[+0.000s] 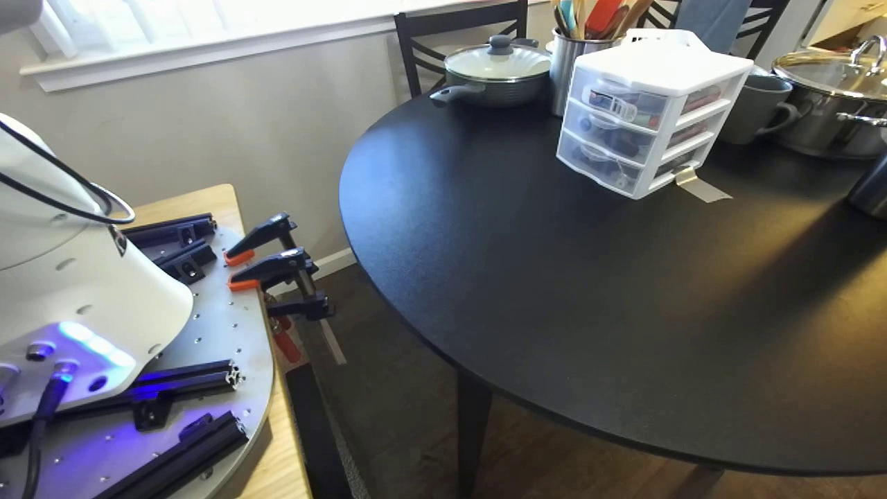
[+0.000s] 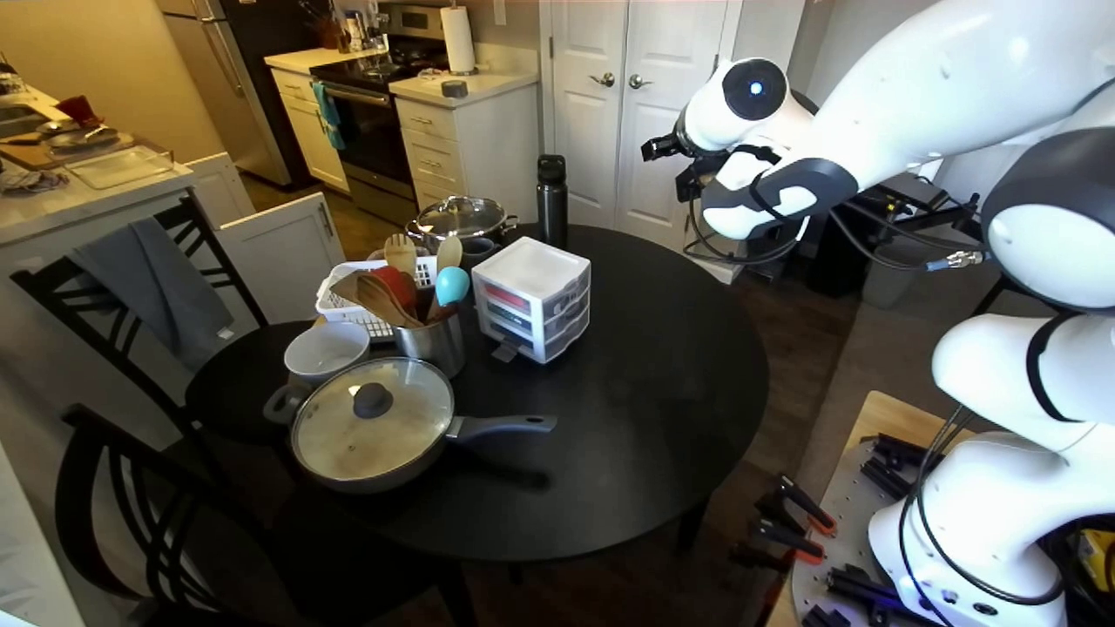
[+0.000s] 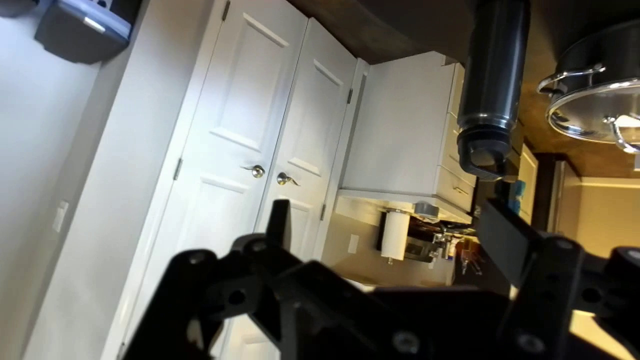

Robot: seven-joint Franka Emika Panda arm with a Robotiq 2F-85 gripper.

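Observation:
In the wrist view my gripper stands open, its two black fingers (image 3: pixel 279 223) wide apart with only the distant kitchen visible between them. Exterior view 2 shows the gripper (image 2: pixel 669 167) raised high at the right, beyond the table's far right edge and touching nothing. A white drawer unit (image 2: pixel 533 303) with three clear drawers sits closed on the round black table (image 2: pixel 638 418). A dark bottle (image 3: pixel 495 78) appears upside down in the wrist view, upper right. Exterior view 1 does not show the gripper.
A lidded pan (image 2: pixel 371 423), a metal utensil holder (image 2: pixel 434 345), a white bowl (image 2: pixel 327 350) and a lidded pot (image 2: pixel 460 218) crowd one side of the table. A tape strip (image 1: pixel 703 186) lies by the drawer unit (image 1: pixel 653 116). The table's near half is bare in exterior view 1.

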